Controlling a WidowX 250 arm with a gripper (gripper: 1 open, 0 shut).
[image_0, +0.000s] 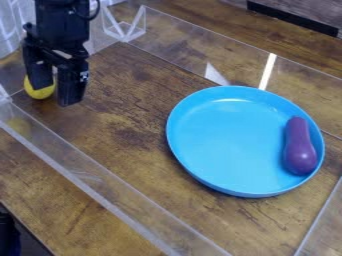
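The black robot gripper (54, 82) hangs at the upper left over the wooden surface, with its fingers apart. A yellow object (38, 88) lies just behind it, partly hidden by the gripper. On the right, a large blue plate (221, 140) holds a purple eggplant-like object (299, 147) along its right side.
The wooden surface (120, 150) is clear between the gripper and the plate. Transparent walls or strips run along the left and lower edges and across the upper right.
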